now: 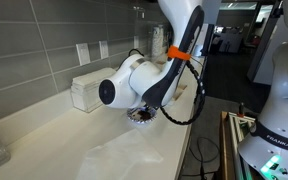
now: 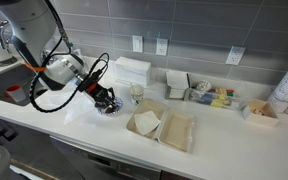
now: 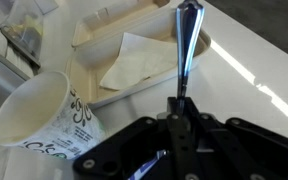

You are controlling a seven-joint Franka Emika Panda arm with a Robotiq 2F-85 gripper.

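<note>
A slim, shiny metal utensil (image 3: 188,45) rises from my gripper, which is shut on it at the lower middle of the wrist view. Its far end runs out of the top of that view, so I cannot tell what kind of utensil it is. In exterior view 2 my gripper (image 2: 108,102) is low over a patterned dish (image 2: 110,110) on the counter. The same dish (image 1: 141,118) shows below the arm in exterior view 1. Whether utensil and dish touch is hidden.
A white paper cup with dark lettering (image 3: 76,122) stands close to my gripper. Beside it is a beige divided tray (image 2: 176,131) holding a white napkin (image 3: 141,62). A white box (image 2: 133,71) and a clear container (image 2: 215,97) line the wall. The counter's right side is mostly clear.
</note>
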